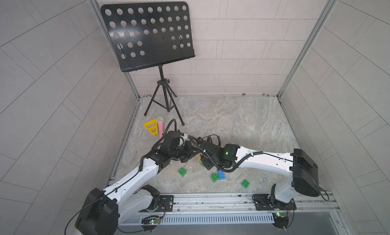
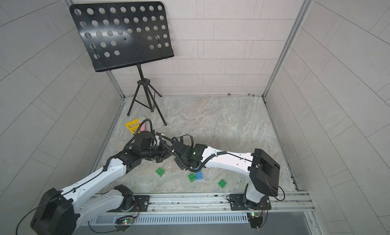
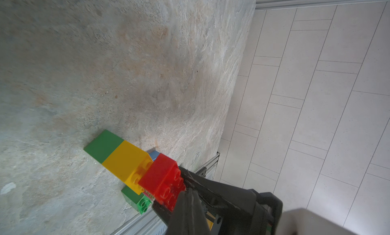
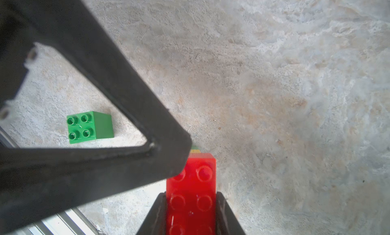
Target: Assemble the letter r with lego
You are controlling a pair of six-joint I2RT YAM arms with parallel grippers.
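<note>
In the right wrist view, a red brick [image 4: 191, 194] stands between the fingers of my right gripper, which is shut on it. A yellow brick [image 3: 128, 161] adjoins the red one in the left wrist view, with a green piece [image 3: 103, 145] at its far end; whether red and yellow are fully joined, I cannot tell. My left gripper is shut, nothing visible between its fingers. Its dark tip lies against or just over the red brick's edge in the right wrist view. From above, the arms hide most of the bricks at the grippers.
Loose green bricks lie at front left [image 1: 182, 171], centre [image 1: 214, 177] and right [image 1: 245, 183]. A blue brick [image 1: 220, 175] touches or nearly touches the central green one. A yellow frame [image 1: 151, 126], pink object [image 1: 160, 126] and music stand [image 1: 164, 88] occupy the back left. Back right is clear.
</note>
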